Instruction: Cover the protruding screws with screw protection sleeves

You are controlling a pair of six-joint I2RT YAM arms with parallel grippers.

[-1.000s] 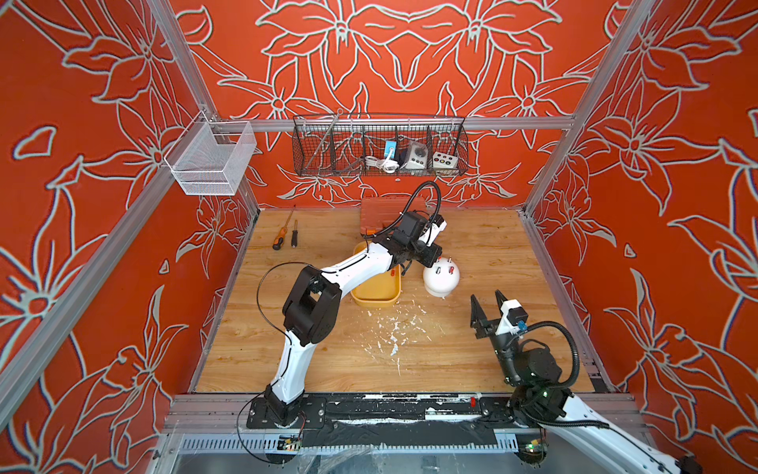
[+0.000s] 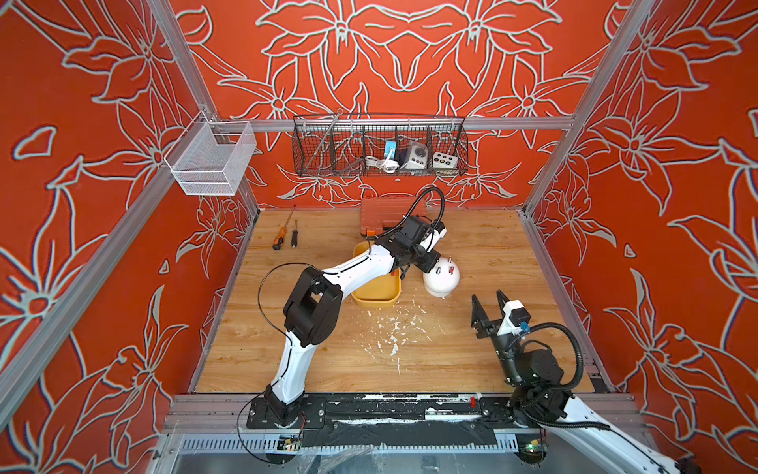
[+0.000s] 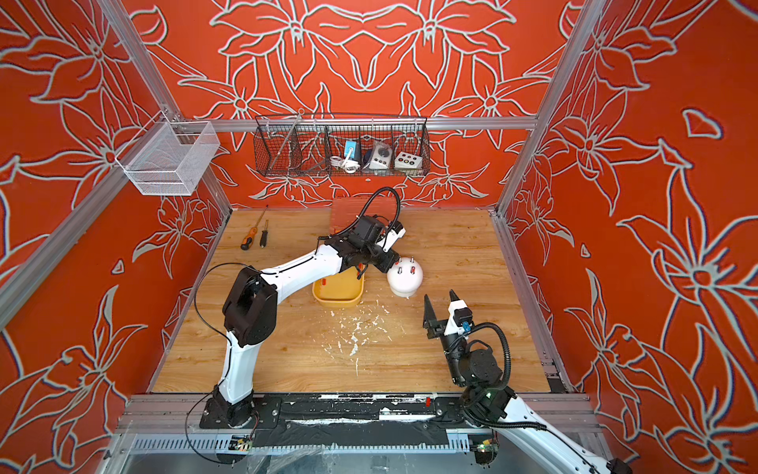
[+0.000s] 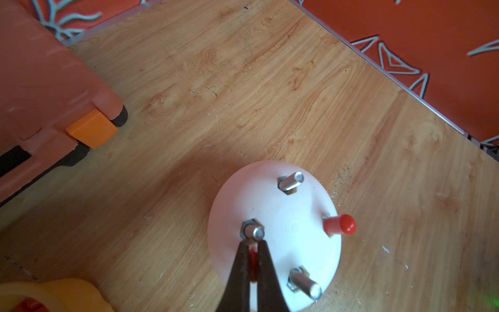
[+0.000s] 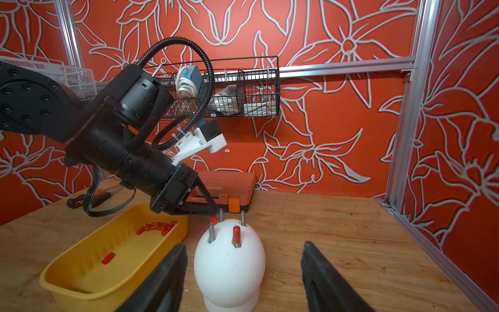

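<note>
A white rounded dome (image 4: 280, 208) carries several upright screws. One of them wears a red sleeve (image 4: 339, 224); bare metal shows on the near-left screw (image 4: 253, 230), the far screw (image 4: 291, 181) and the front screw (image 4: 305, 283). My left gripper is shut on a small red sleeve (image 4: 253, 266), held over the dome close to the near-left screw. Whether sleeve and screw touch cannot be told. My right gripper stands open and empty, away from the dome on the right side of the table.
The yellow tray (image 5: 114, 275) holds several loose red sleeves (image 5: 156, 226) left of the dome. Behind stands a red case (image 2: 383, 215). Two screwdrivers (image 2: 281, 235) lie far left; white scraps (image 2: 394, 331) litter the middle. The right side of the table is clear.
My left gripper has moved slightly down over the dome. The right arm shows hardly any movement.
</note>
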